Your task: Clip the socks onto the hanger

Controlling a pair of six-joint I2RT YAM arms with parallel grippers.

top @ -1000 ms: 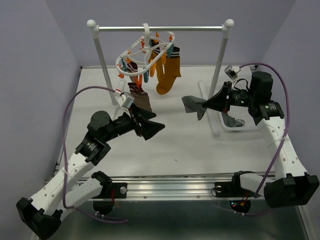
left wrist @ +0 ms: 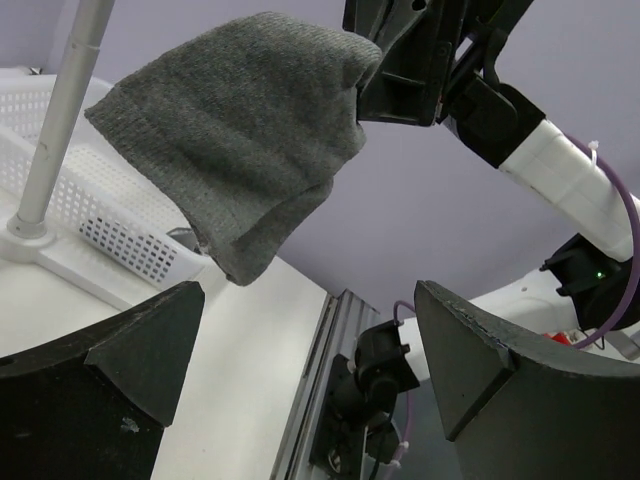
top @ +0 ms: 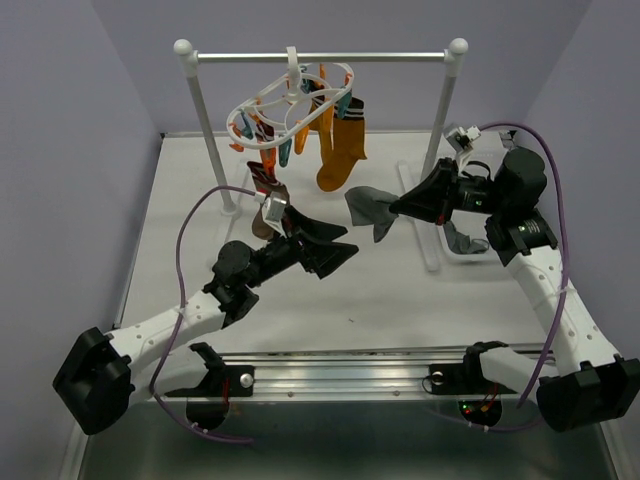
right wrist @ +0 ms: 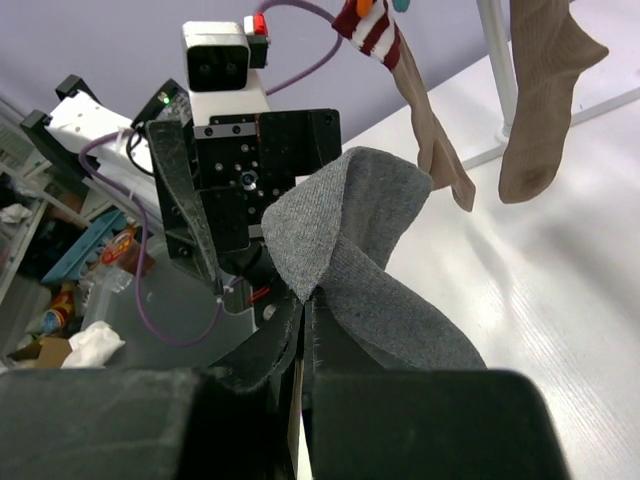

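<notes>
A grey sock (top: 372, 208) (left wrist: 235, 130) (right wrist: 370, 260) hangs from the tip of my right gripper (top: 400, 205), which is shut on it. My left gripper (top: 330, 250) stands open just left of and below the sock, nothing between its fingers. The round white hanger (top: 258, 110) hangs from the rack with coloured clips; mustard socks (top: 343, 150) and brown socks (right wrist: 535, 120) hang from it, behind the left arm in the top view.
A white perforated basket (left wrist: 130, 240) with grey socks (top: 463, 238) stands at the right behind the right arm. The rack's posts (top: 205, 130) rise at both sides. The front middle of the white table (top: 350, 310) is clear.
My left gripper has moved right, toward the grey sock. My right gripper has moved left with the sock, and the hanger with its socks has shifted slightly.
</notes>
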